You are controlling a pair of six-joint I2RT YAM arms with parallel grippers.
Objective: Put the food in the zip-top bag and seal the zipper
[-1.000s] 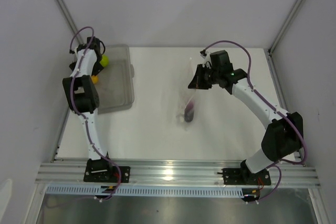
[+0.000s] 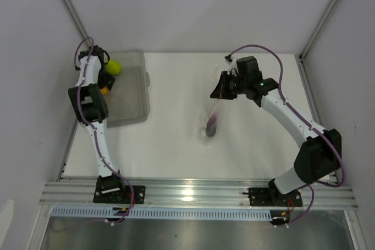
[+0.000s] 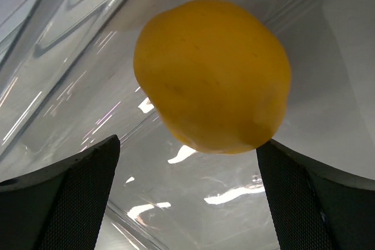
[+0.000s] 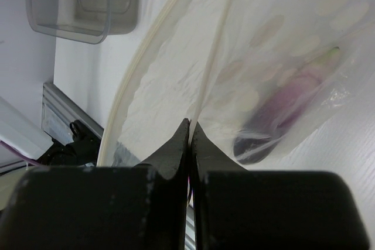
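Note:
My left gripper is open in the clear plastic bin (image 2: 132, 98), its fingertips either side of an orange-yellow food item (image 3: 211, 74) lying just beyond them. A green food (image 2: 113, 67) lies behind it in the bin. My right gripper is shut on the rim of the zip top bag (image 4: 158, 86), holding it up. Inside the bag lies a purple eggplant-like food (image 4: 275, 115).
The white table (image 2: 170, 150) is clear between the bin and the bag and in front of them. Metal rails (image 2: 187, 182) border the work area.
My left gripper has shifted slightly left within the bin over the last second. The right arm and bag look almost unchanged.

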